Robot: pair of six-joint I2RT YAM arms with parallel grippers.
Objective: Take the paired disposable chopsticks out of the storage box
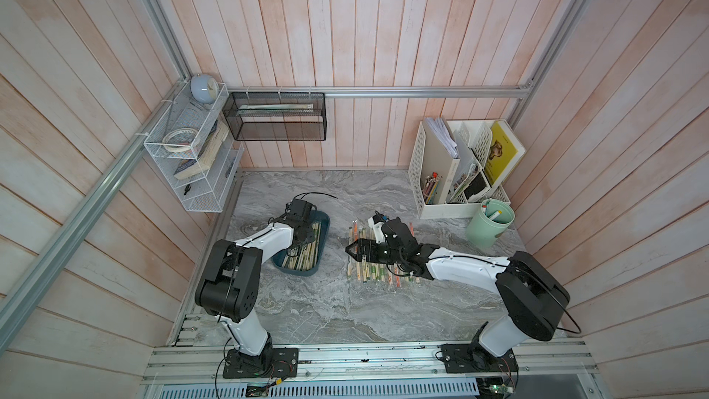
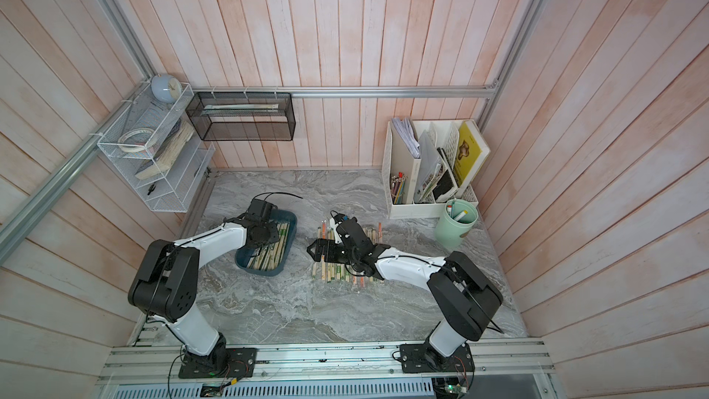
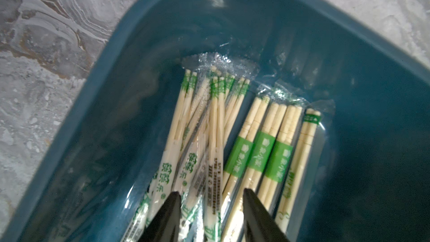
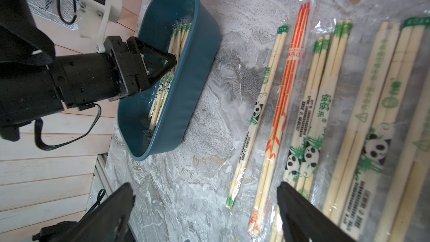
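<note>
The blue storage box (image 3: 358, 22) holds several wrapped chopstick pairs. Those with green bands (image 3: 257, 152) lie to the right, and panda-printed ones pile up on the left. Over the pile, my left gripper is open, pointing down into the box; a barcoded chopstick pair (image 3: 215, 143) runs between its fingers in the left wrist view, ungripped. My right gripper stands open and empty above the table, at the left part of a row of wrapped chopsticks. In that row, a red-printed pair (image 4: 286, 76) lies beside a green-tipped pair (image 4: 257, 107).
Bare marble table (image 1: 288, 317) lies in front of the box. A white file holder (image 1: 447, 210) and a green bin (image 1: 483, 229) occupy the back right. Wire shelves (image 1: 199, 192) stand at left, and a black mesh basket (image 1: 277, 131) hangs on the back wall.
</note>
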